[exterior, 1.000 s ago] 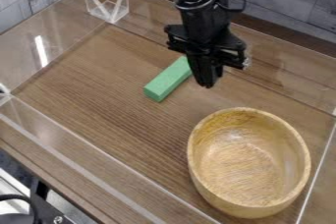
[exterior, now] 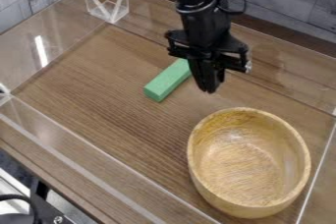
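Observation:
A black robot arm reaches down from the top centre, its gripper (exterior: 207, 78) shut, with nothing visible between the fingertips. It hangs over the wooden tabletop, just right of a green rectangular block (exterior: 167, 82) that lies at a slant, its upper end partly behind the arm. A large empty cream bowl (exterior: 247, 184) sits at the lower right, below the gripper.
A clear or white wire-like object (exterior: 109, 7) stands at the back left. A dark cable (exterior: 19, 201) shows at the bottom-left edge. The left of the wooden table (exterior: 92, 100) is free.
The arm and gripper have shifted very slightly; the block and bowl have stayed in place.

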